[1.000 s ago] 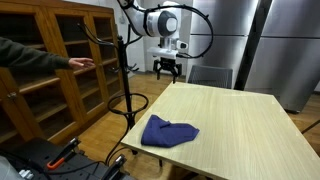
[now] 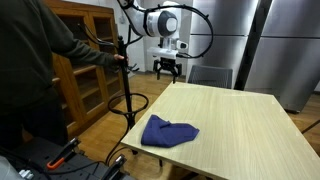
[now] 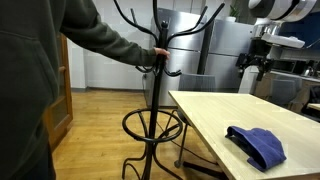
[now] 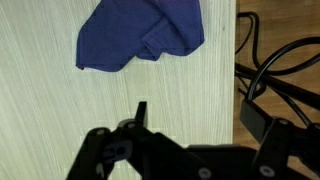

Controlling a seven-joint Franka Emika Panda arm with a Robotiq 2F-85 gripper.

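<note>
A dark blue cloth (image 2: 168, 132) lies loosely bunched on the pale table (image 2: 225, 115), near its front left corner in exterior view 1. The same cloth (image 3: 257, 146) sits by the table edge in exterior view 2. My gripper (image 2: 167, 74) hangs above the tabletop, clear of the cloth. From the wrist, the cloth (image 4: 140, 28) fills the upper left, ahead of my gripper. Its fingers are spread wide, with only bare table and floor showing between them.
A black coat rack (image 3: 152, 120) stands on the floor beside the table. A person's hand (image 3: 161, 55) is on its pole. Behind the table is a grey chair (image 2: 210, 78). Most of the tabletop around the cloth is bare.
The person has come in from the left, and the outstretched hand is now at the coat rack's pole. My arm and the cloth look unmoved.
</note>
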